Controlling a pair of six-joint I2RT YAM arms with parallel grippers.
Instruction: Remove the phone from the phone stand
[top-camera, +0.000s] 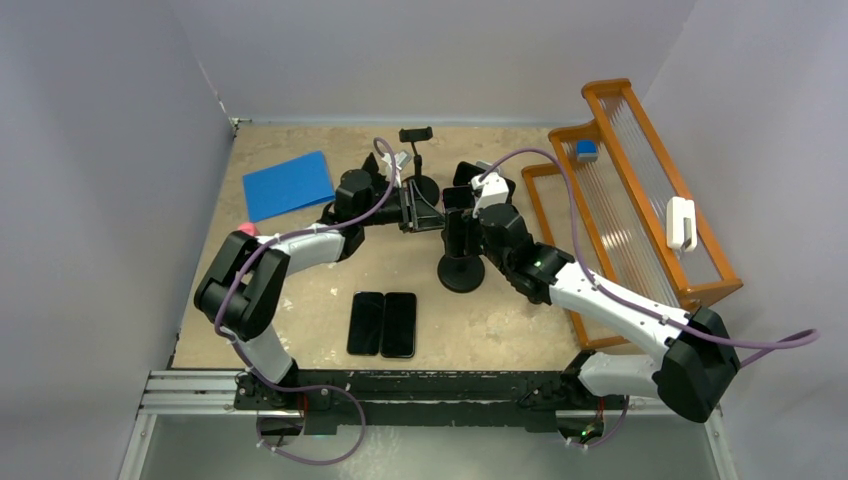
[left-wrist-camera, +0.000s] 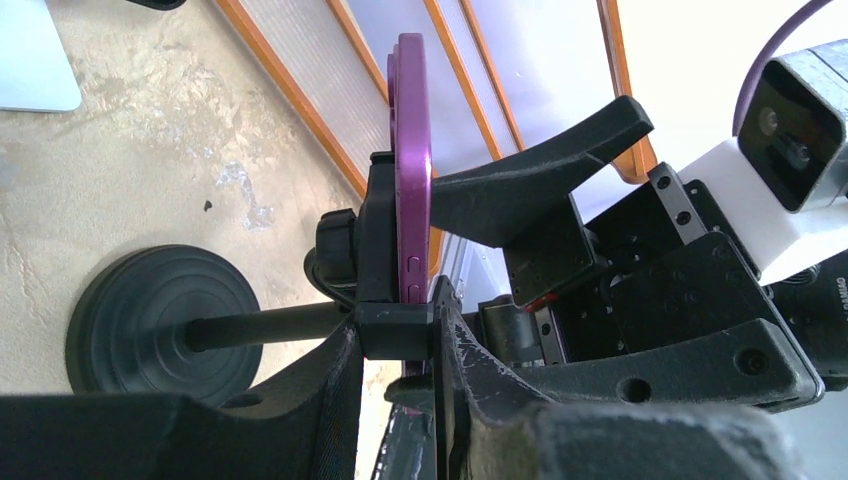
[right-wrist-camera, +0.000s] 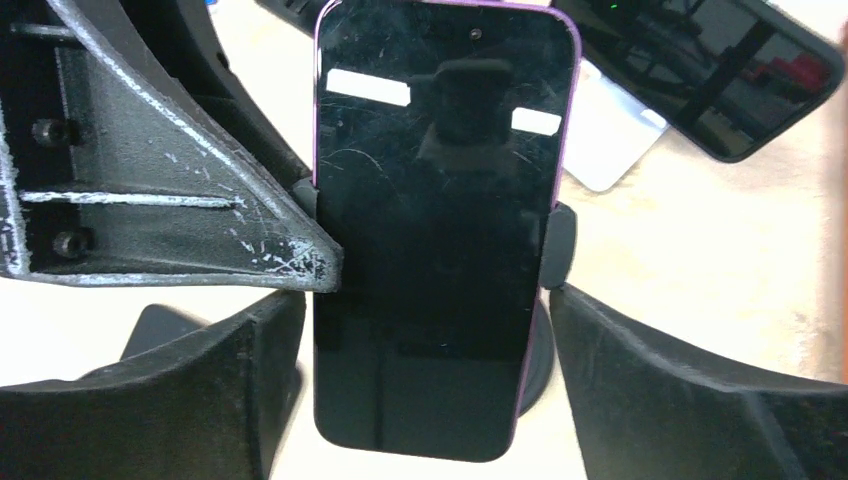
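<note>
The purple-edged phone (right-wrist-camera: 440, 220) is upright in the black phone stand (left-wrist-camera: 160, 320), its dark screen facing my right wrist camera. Small clamp tabs of the stand hug both side edges of the phone. In the left wrist view, my left gripper has its fingertips close on either side of the stand's black clamp block at the phone's edge; whether they press on it is unclear. My right gripper is open on the screen side, its blurred fingers wide apart around the phone's lower half. From above, both grippers (top-camera: 455, 228) meet over the stand's round base.
Two dark phones (top-camera: 382, 324) lie side by side at the front. Behind stand another black stand (top-camera: 415, 135) and one more phone (top-camera: 466, 174). A blue folder (top-camera: 287, 186) is at the left, a wooden rack (top-camera: 640, 190) at the right. The front right tabletop is free.
</note>
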